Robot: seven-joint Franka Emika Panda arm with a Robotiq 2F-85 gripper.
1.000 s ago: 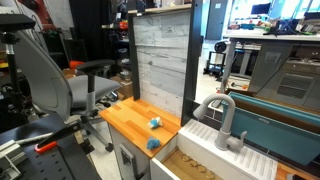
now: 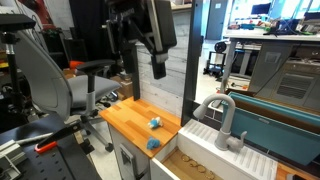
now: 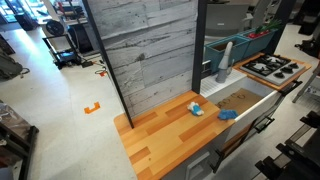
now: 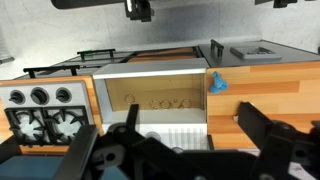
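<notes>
My gripper stands open high over the toy kitchen, its two dark fingers apart and nothing between them. In exterior view 1 the gripper (image 2: 143, 78) hangs at the upper middle, in front of the grey plank panel. Beneath it, a pulled-out drawer (image 4: 165, 84) holds several small brown rings. On the wooden counter lie two blue items: one (image 3: 227, 114) near the front edge beside the drawer, the other (image 3: 195, 109), blue and white, further back. In the wrist view only the front blue item (image 4: 218, 82) shows clearly; the gripper covers part of the counter.
A grey faucet (image 2: 226, 122) rises behind the drawer beside a white rack (image 2: 244, 158). The stove (image 3: 270, 66) adjoins the drawer on the side away from the blue items. A tall plank panel (image 3: 157, 65) bounds the counter's back. Much of the wooden counter (image 3: 160, 135) is bare.
The blue items and the open drawer have not moved.
</notes>
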